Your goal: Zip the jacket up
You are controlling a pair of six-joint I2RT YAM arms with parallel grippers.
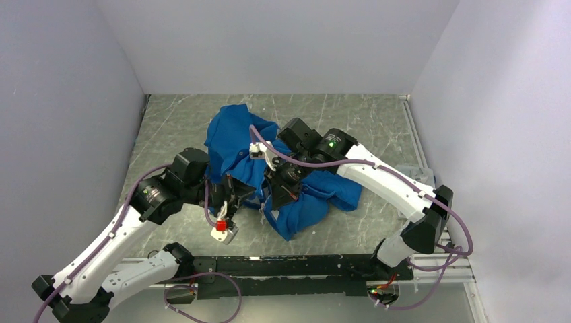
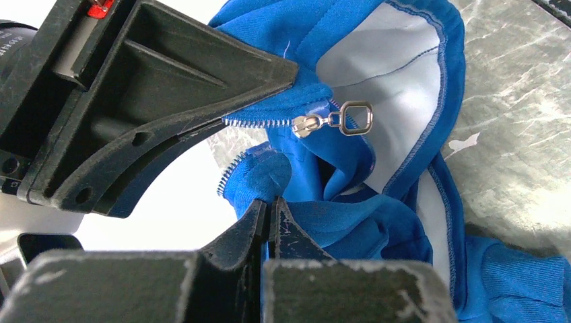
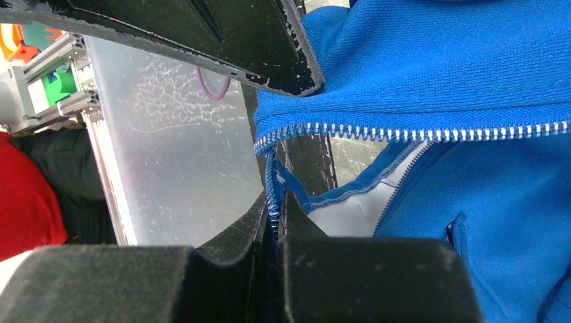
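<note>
The blue jacket (image 1: pixel 236 128) lies bunched on the table beneath both grippers. In the left wrist view my left gripper is shut on a blue fold of zipper edge; above it the metal zipper slider (image 2: pixel 308 124) with its pull hangs at the end of the other toothed edge, beside the right gripper's dark body. In the right wrist view my right gripper is shut on a narrow zipper tape (image 3: pixel 271 182). A toothed edge (image 3: pixel 444 132) runs across the fabric above it, by the left gripper's black finger.
Grey marble table (image 1: pixel 168 118) surrounds the jacket, clear at the back and left. A translucent item (image 1: pixel 414 173) sits at the right edge. Walls stand on the back, left and right; a dark rail (image 1: pixel 276 266) runs along the front.
</note>
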